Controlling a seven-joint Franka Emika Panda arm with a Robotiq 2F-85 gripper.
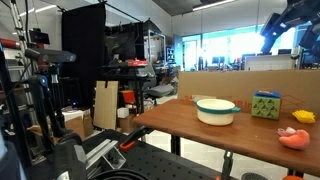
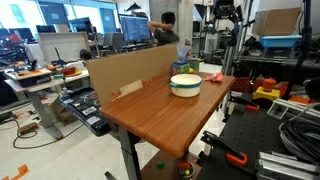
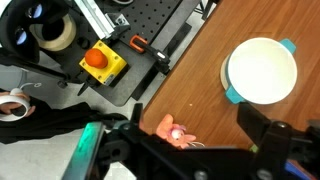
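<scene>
My gripper (image 1: 286, 40) hangs high above the right part of the table, its fingers spread, nothing between them. It also shows at the top of the second exterior view. A white bowl with teal handles (image 1: 215, 111) rests upright on the wooden table. To its right, near the front edge, lies a pink toy (image 1: 293, 138); the wrist view has this pink toy (image 3: 175, 132) just beyond the fingers, with the bowl (image 3: 262, 70) farther right. Behind stands a green block-shaped box (image 1: 265, 106) with blue on top. A small yellow item (image 1: 303, 117) sits at its right.
A brown panel (image 2: 130, 72) runs along the table's back edge. The near end of the tabletop (image 2: 165, 125) is bare. Beside the table, the wrist view shows a black perforated base with an orange button (image 3: 97, 59) on a yellow box.
</scene>
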